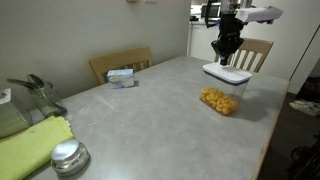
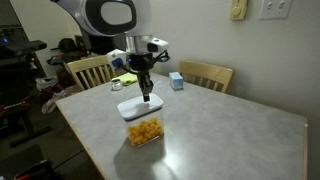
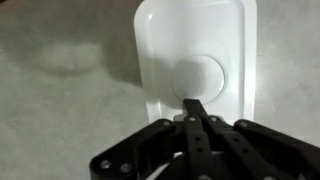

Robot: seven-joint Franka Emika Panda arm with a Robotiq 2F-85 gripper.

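Observation:
A white rectangular lid point(image 1: 227, 73) lies above a pile of orange pieces point(image 1: 218, 101). These seem to sit in a clear container point(image 1: 240, 88) whose walls barely show. In exterior view 2 the lid point(image 2: 140, 106) is likewise above the orange pieces point(image 2: 145, 131). My gripper point(image 1: 226, 62) points down at the lid, shut, with nothing seen between its fingers. In the wrist view the gripper's point(image 3: 190, 104) tips reach the round mark in the middle of the lid point(image 3: 225, 30). They look to be touching it or very close.
A blue-and-white box point(image 1: 121, 78) stands near the back edge. At the near left are a silver round object point(image 1: 70, 157), a yellow-green cloth point(image 1: 32, 147) and a holder with utensils point(image 1: 45, 97). The table's middle is bare. Chairs point(image 1: 120, 62) stand behind.

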